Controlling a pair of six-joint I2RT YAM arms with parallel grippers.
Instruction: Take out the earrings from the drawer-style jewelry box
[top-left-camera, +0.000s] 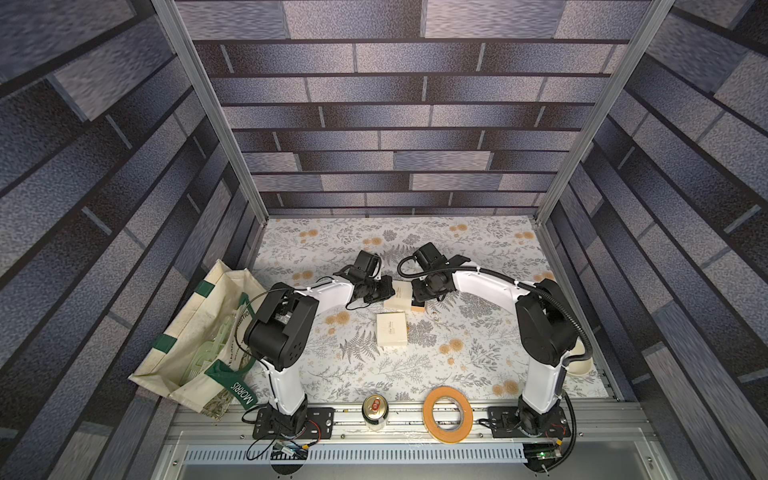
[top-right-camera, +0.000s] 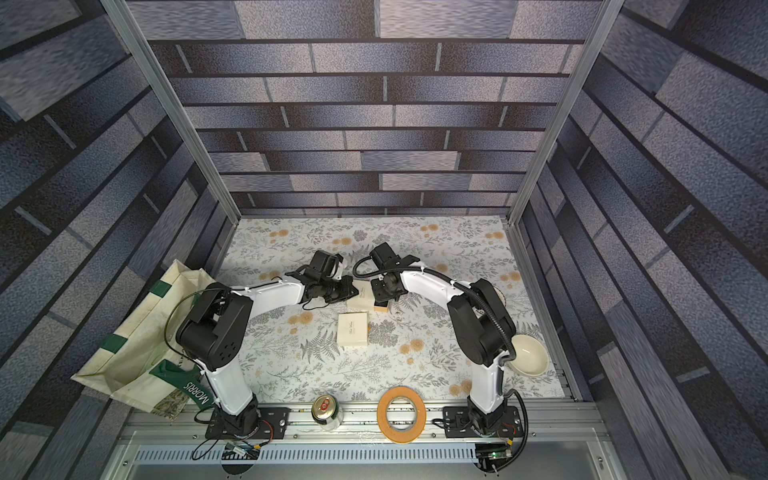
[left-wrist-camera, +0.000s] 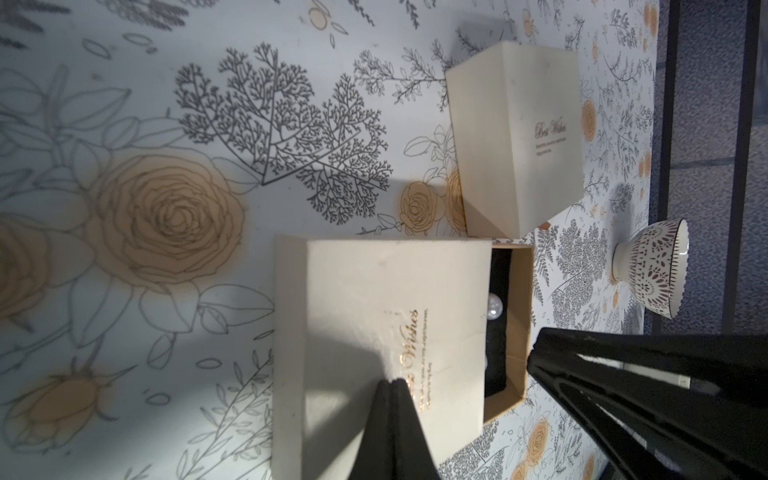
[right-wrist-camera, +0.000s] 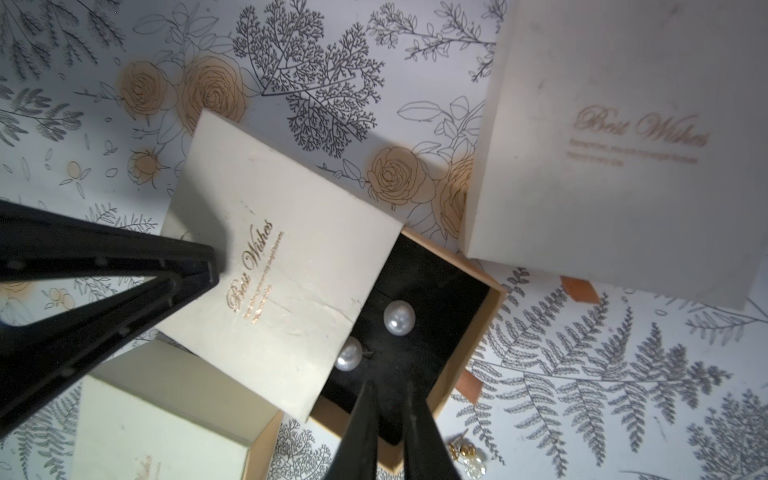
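A white drawer-style jewelry box (right-wrist-camera: 264, 264) has its tray pulled out, showing two pearl earrings (right-wrist-camera: 399, 317) on black padding in the right wrist view. My left gripper is shut over the box's sleeve (left-wrist-camera: 344, 296), nothing visible between its fingers. My right gripper points down at the open tray beside the pearls, its tips slightly apart and blurred, with no earring visible between them.
A second white box (top-left-camera: 392, 328) sits nearer the front. A gold and pearl piece (right-wrist-camera: 468, 456) lies outside the tray. A bag (top-left-camera: 184, 344) is at left, bowls (top-right-camera: 528, 356) at right, a can (top-left-camera: 375, 410) and tape roll (top-left-camera: 447, 416) at front.
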